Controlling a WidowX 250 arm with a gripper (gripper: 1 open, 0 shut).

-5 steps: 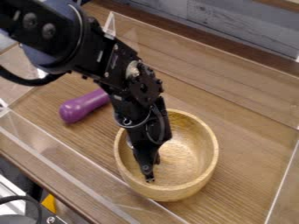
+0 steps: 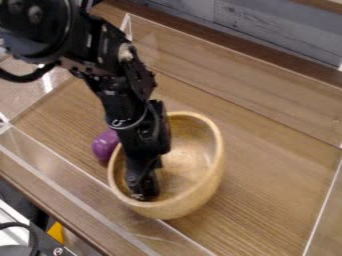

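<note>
The black gripper (image 2: 142,180) reaches down into a pale yellow bowl (image 2: 201,185) in the lower middle, at the bowl's left side. Whether its fingers are open or shut on the rim or on anything inside is hard to tell. A purple object (image 2: 104,147), partly hidden behind the arm, lies just left of the bowl.
The wooden table (image 2: 261,130) is clear to the right and behind the bowl. A grey plank wall (image 2: 254,35) runs along the back. A small yellow item (image 2: 56,231) and a dark cable sit at the lower left edge.
The gripper and the bowl have moved left, toward the purple object, which is now more hidden behind the arm. The bowl looks more tilted or narrower in view.
</note>
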